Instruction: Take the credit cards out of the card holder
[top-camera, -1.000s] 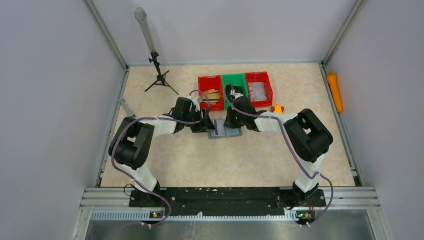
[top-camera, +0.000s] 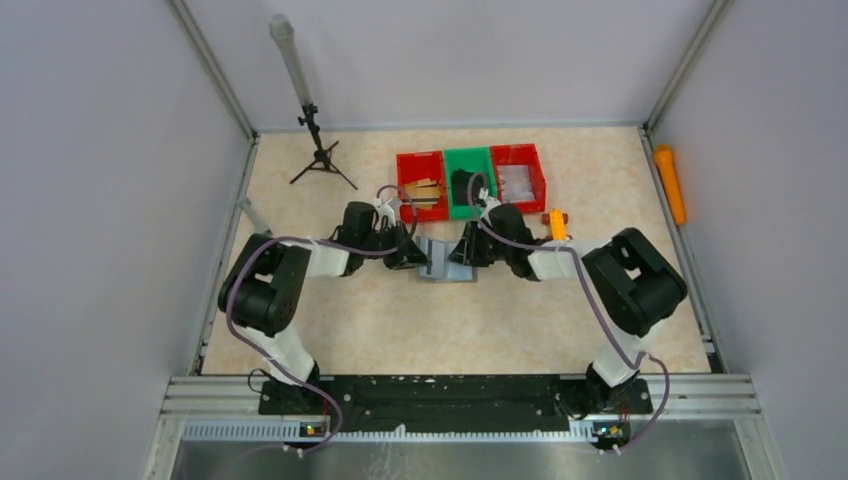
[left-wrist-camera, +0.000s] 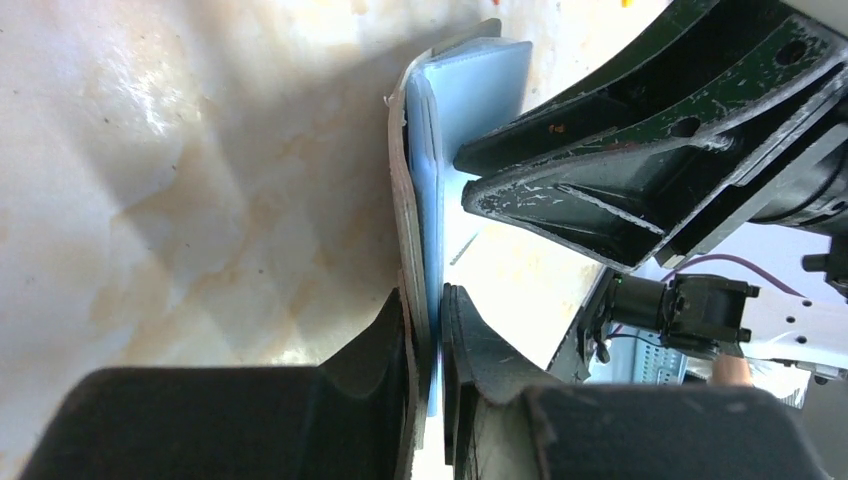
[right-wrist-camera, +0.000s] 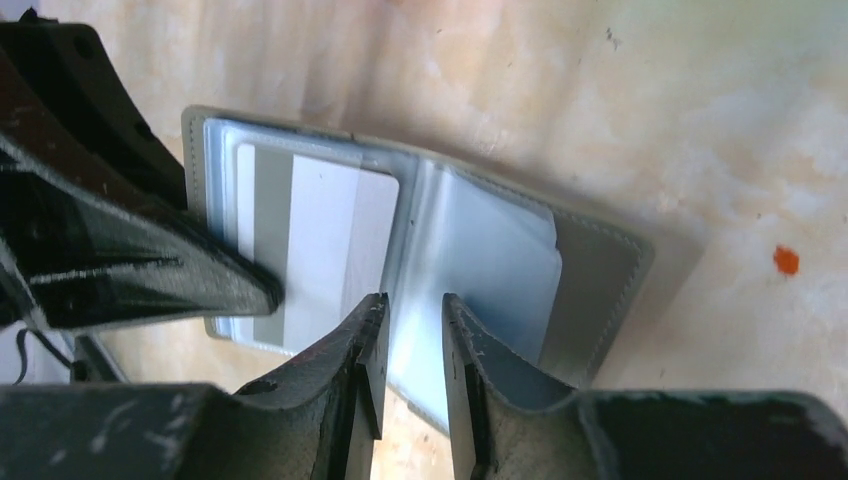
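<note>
The grey card holder (right-wrist-camera: 600, 290) lies spread with clear bluish pockets; in the top view its pale face (top-camera: 452, 270) shows between the arms. In its left pocket sits a white card with a grey band (right-wrist-camera: 325, 235). My left gripper is shut on the holder's left side, one finger over the card face and the other behind. My right gripper is partly open above the holder's middle, nothing visible between its fingertips. From the left wrist view, those fingertips (left-wrist-camera: 485, 195) are close to the pocket; whether they touch it, I cannot tell.
Behind the holder stand a red bin (top-camera: 421, 160) with tan pieces, a green bin (top-camera: 468, 158) with a dark item, and another red bin (top-camera: 515, 153) with clear packets. An orange item (top-camera: 557, 224) lies by the right arm. The front table is free.
My right gripper has shifted to the right and slightly towards the front. The left gripper has moved only a little. The holder's right end looks slightly shifted and tilted.
</note>
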